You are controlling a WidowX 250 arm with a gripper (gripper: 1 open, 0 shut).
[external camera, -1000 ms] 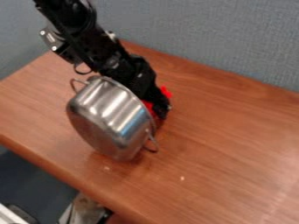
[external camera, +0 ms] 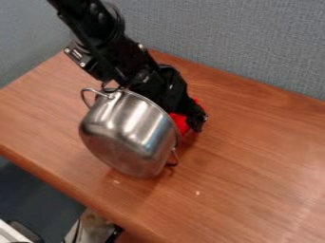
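A steel pot with two wire handles sits tipped on the wooden table, its rounded bottom and side facing the camera. Behind it, my gripper's red fingers are partly visible, mostly hidden by the pot and the arm. My black gripper is low behind the pot, at its right rim. Its fingers are largely hidden, and whether it touches the pot is unclear.
The wooden table is clear to the right and far left. A grey padded wall runs along the back. Cables and equipment lie below the near left edge.
My arm and gripper have moved right. The pot has shifted slightly to the right with its tilt changed a little, and the gripper's red fingers have moved right with it.
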